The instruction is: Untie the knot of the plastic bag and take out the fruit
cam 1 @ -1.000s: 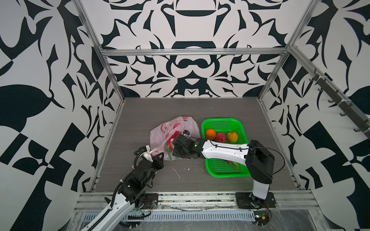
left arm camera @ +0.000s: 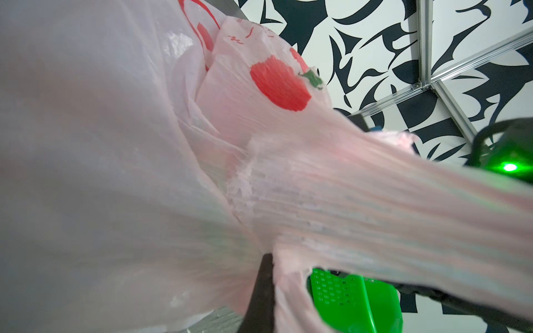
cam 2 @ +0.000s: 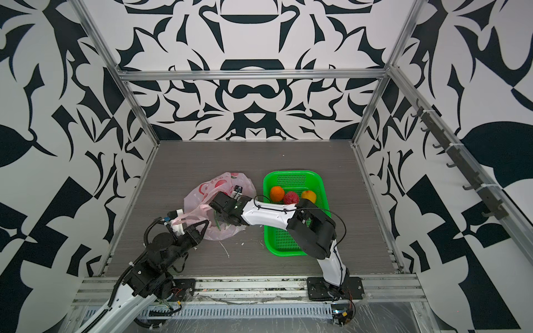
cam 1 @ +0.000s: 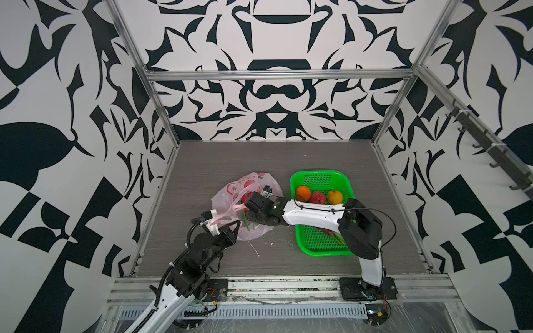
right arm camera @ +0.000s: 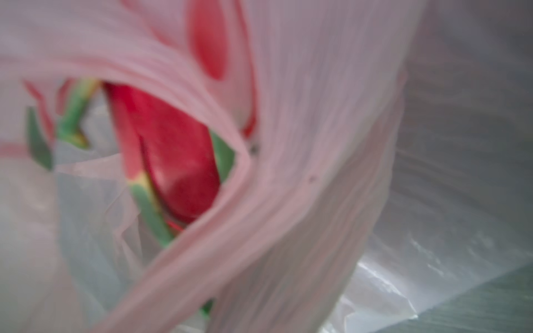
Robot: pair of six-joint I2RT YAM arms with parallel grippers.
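Note:
The pink, translucent plastic bag [cam 1: 230,197] lies left of the green basket, stretched toward my left gripper [cam 1: 224,224] at its lower edge. That gripper is shut on the bag film; in the left wrist view, a dark finger [left arm camera: 258,299] shows beside the gathered plastic. My right gripper [cam 1: 249,208] is over the bag's middle; its fingers are hidden. In the right wrist view, a red fruit with green tips [right arm camera: 172,155], apparently dragon fruit, shows through an opening in the bag, blurred, behind pink strands.
The green basket [cam 1: 319,177] holds an orange [cam 1: 302,193], a red fruit [cam 1: 317,197] and a yellow fruit [cam 1: 334,197], partly under my right arm. White scraps lie on the table [cam 1: 266,155], whose back part is clear.
My left gripper has moved slightly, and the bag has shifted left and toward the front with it. My right arm has shifted slightly left, over the bag.

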